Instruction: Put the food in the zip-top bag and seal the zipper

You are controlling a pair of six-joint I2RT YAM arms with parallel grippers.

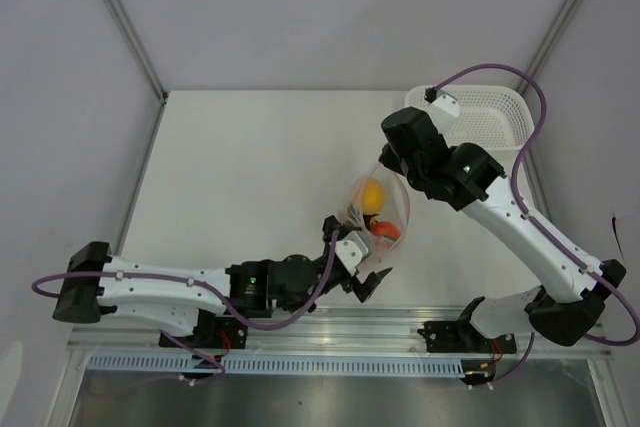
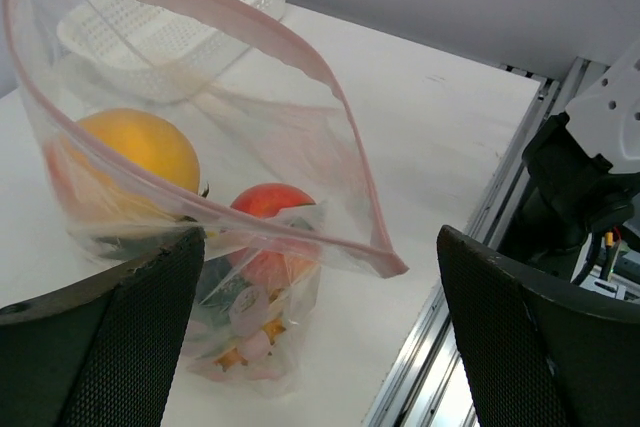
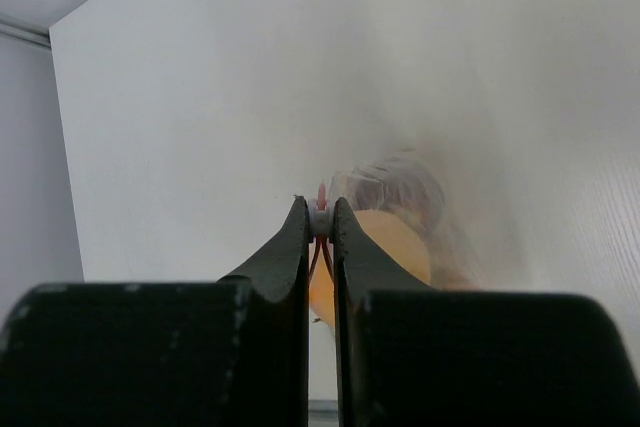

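Observation:
The zip top bag stands open, holding a yellow fruit, a red fruit and darker items below. My right gripper is shut on the bag's top edge at the upper back, over the yellow fruit. My left gripper is open at the bag's lower front. In the left wrist view, the pink zipper strip runs between its fingers.
A white basket stands at the back right of the table. The table's left half is clear. The metal front rail runs just below the bag.

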